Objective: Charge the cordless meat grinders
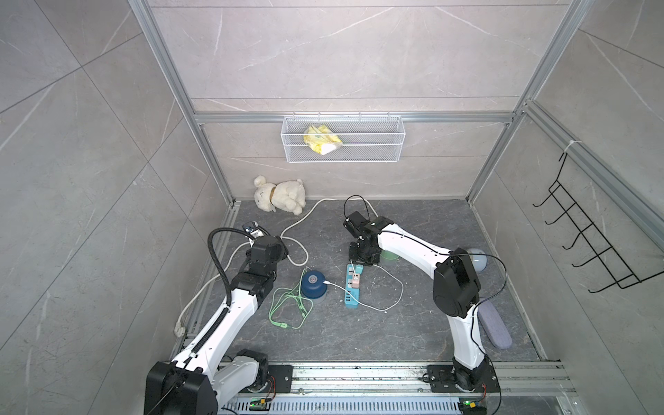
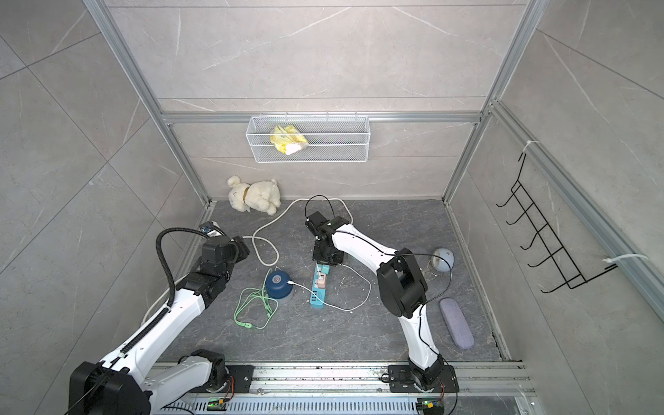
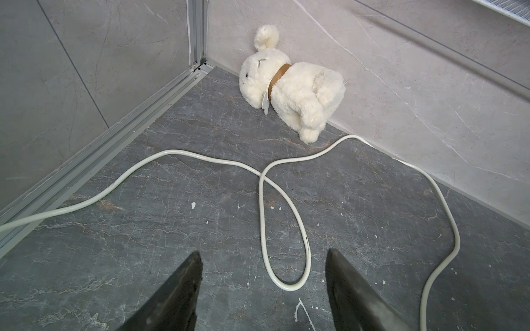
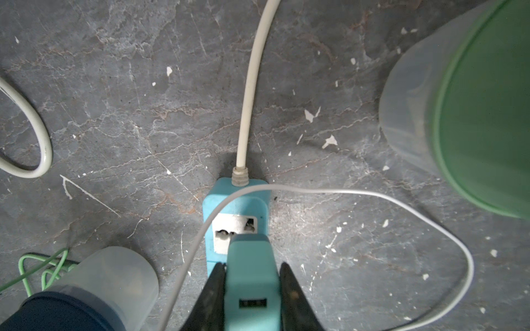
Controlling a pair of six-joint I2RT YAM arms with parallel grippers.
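My right gripper is shut on a teal charger, held over the top socket of the blue power strip; whether it touches the socket is unclear. A white cable loops beside it. Left of the strip sits a navy-lidded grinder with a white cable plugged in; behind my right arm, to the right, is a green-lidded grinder. My left gripper stands open over the floor at the back left, nothing between its fingers.
A plush bear lies in the back-left corner, green cable left of the navy grinder, a purple case at the right. A wire basket hangs on the back wall. Front-middle floor is fairly clear.
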